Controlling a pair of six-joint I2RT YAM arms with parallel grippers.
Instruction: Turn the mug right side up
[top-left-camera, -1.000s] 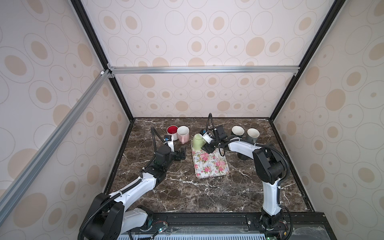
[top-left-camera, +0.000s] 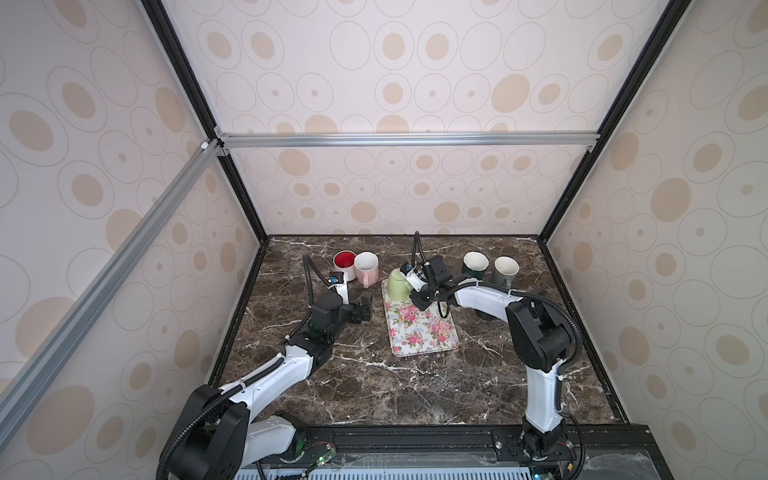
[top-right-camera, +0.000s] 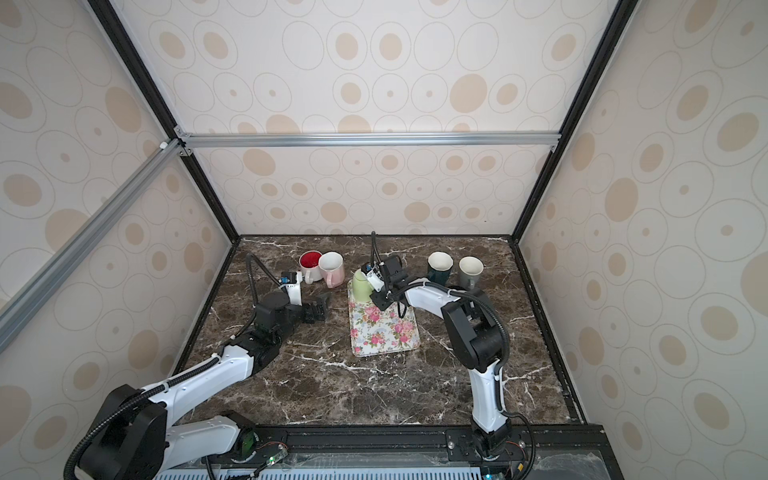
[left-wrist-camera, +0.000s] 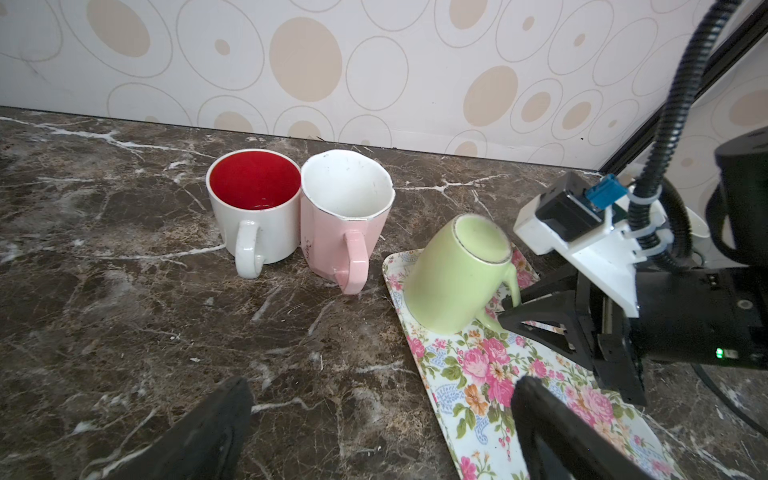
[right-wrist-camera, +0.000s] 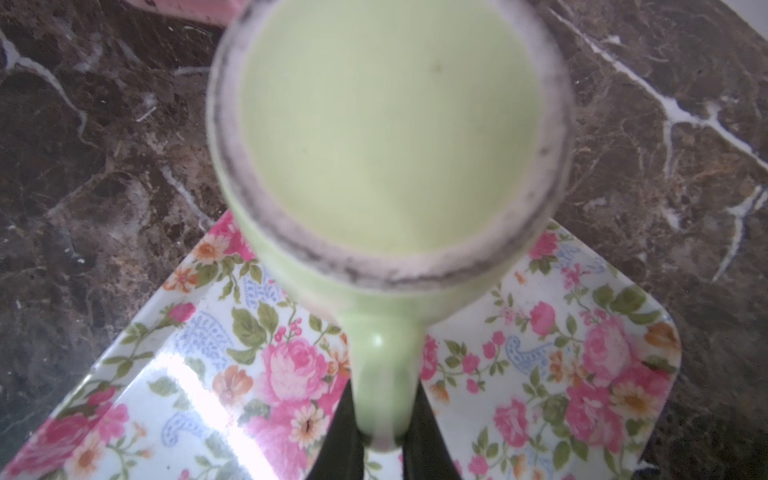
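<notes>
The light green mug (left-wrist-camera: 452, 276) is bottom-up over the far end of the floral tray (left-wrist-camera: 472, 376), tilted with its base leaning toward my right gripper. Its handle (right-wrist-camera: 384, 376) lies between the dark fingers of my right gripper, which is shut on it. The left wrist view shows that grasp from the side; whether the mug's rim still touches the tray is hard to tell. My left gripper stands open and empty over the bare counter, left of the tray.
A white mug with a red inside (left-wrist-camera: 254, 208) and a pink mug (left-wrist-camera: 345, 216) stand upright behind my left gripper. Two more mugs, one dark green (top-left-camera: 475, 265) and one grey (top-left-camera: 505, 270), stand back right, near the right arm. The counter's front is clear.
My right gripper has tipped and shifted slightly, its cable loop leaning further left. The green mug in its hold looks marginally moved to the right. The left arm has sunk slightly.
</notes>
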